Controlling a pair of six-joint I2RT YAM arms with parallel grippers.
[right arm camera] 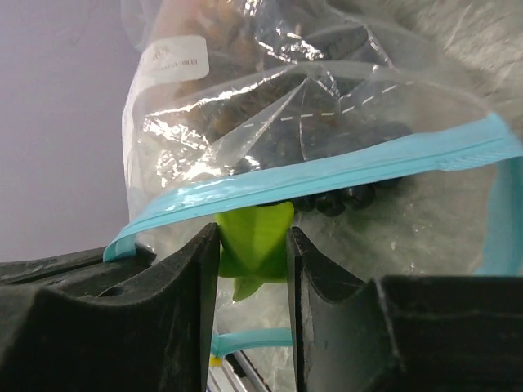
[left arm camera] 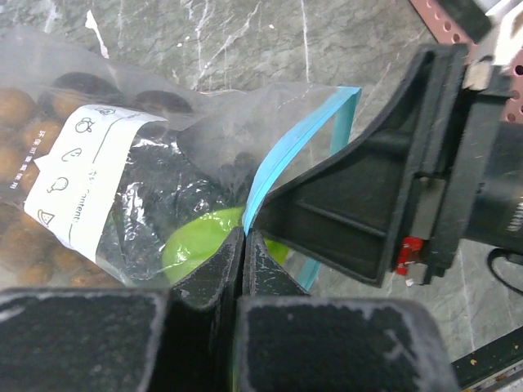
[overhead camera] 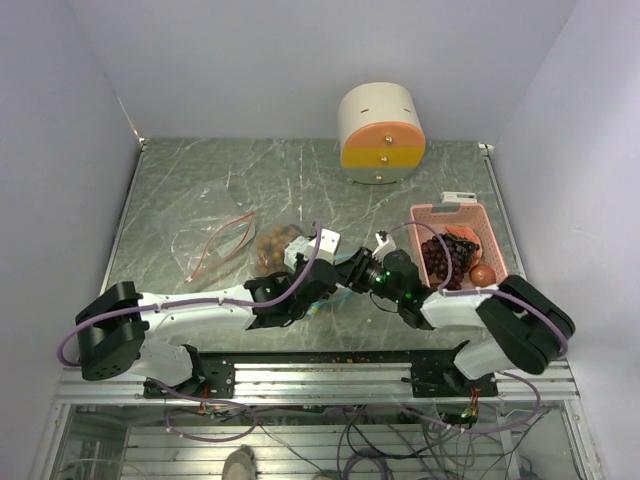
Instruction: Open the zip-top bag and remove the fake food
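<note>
The clear zip top bag [left arm camera: 196, 122] lies with its blue-edged mouth [left arm camera: 288, 151] parted. In the left wrist view my left gripper is shut on the blue edge. Brown round food [left arm camera: 16, 159] and dark pieces fill the bag's far part, behind a white label [left arm camera: 91, 167]. My right gripper is at the mouth, its fingers part open. A green food piece [right arm camera: 255, 241] shows between and just beyond its fingertips; whether they touch it I cannot tell. Dark grapes [right arm camera: 347, 198] show behind it.
A pink basket [overhead camera: 417, 215] at the right holds dark grapes, an orange piece and a round reddish one. An empty clear bag [overhead camera: 205, 235] with a red-orange strip lies left. A striped drawer box [overhead camera: 383, 120] stands at the back, with bare table in front.
</note>
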